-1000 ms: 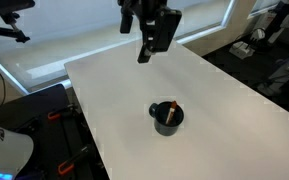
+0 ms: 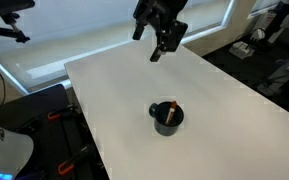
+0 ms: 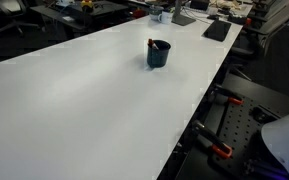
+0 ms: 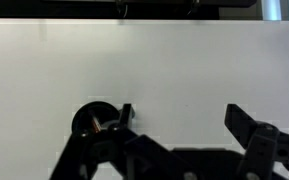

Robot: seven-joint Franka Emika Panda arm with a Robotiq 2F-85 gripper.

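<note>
A dark mug (image 2: 164, 128) stands upright on the white table, its handle to the left in exterior view 1. Leaning inside it is a thin orange-brown stick (image 2: 171, 113), which also pokes above the rim of the mug (image 3: 158, 58) in exterior view 2. My gripper (image 2: 146, 45) is open above the table, behind the mug in exterior view 1, with its fingers well apart. From the wrist, the mug (image 4: 76, 125) appears at the lower left, partly covered by the left finger (image 4: 120, 118). Only bare table shows between the fingertips.
The white table (image 2: 224, 130) is clear around the mug. Mugs (image 3: 156, 12) and a black flat object (image 3: 217, 30) lie toward the far end in exterior view 2. Dark floor and clutter lie beyond the table's edges.
The gripper has shifted a little to the right in exterior view 1, staying open and raised. The mug and its stick have not moved.
</note>
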